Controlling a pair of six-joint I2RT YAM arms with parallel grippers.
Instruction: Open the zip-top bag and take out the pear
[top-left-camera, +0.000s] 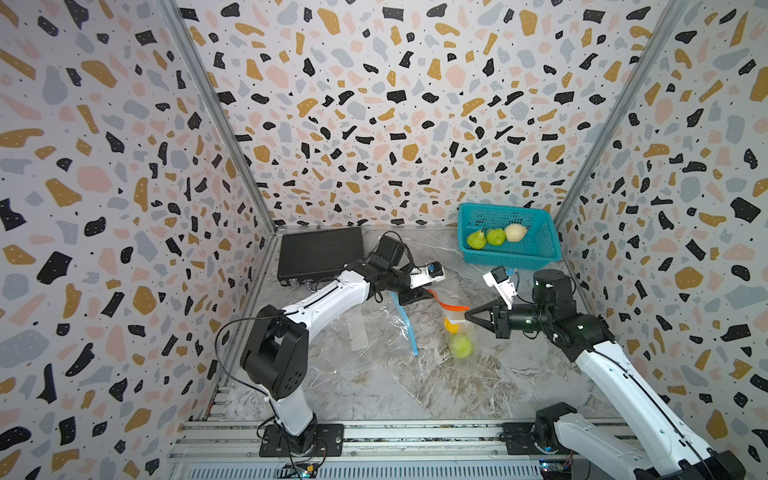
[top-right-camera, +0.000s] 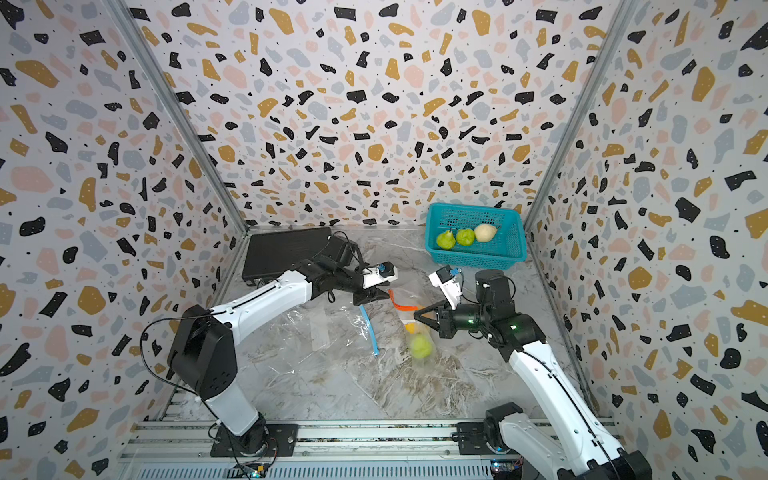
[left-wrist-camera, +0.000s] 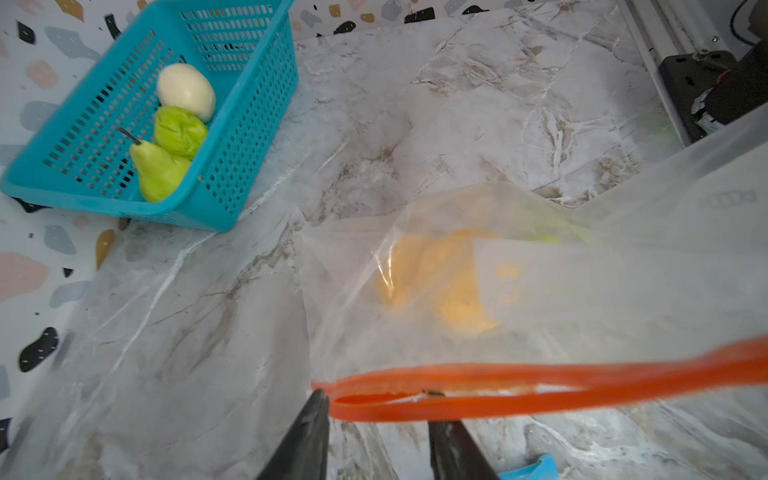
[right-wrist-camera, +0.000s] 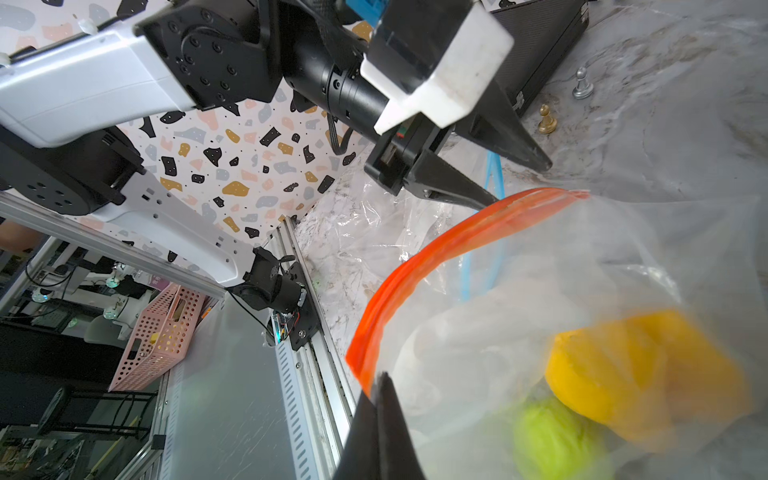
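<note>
A clear bag with an orange zip top holds yellow fruit and a pale green fruit, both blurred through plastic. My right gripper is shut on the zip's near end, holding the bag up. My left gripper stands part open at the other end of the orange zip, with a finger at its corner; whether the zip lies between the fingers is hard to tell.
A teal basket with pears and other fruit stands at back right. A black case lies back left. A bag with a blue zip lies centre-left; two chess pieces sit near the case.
</note>
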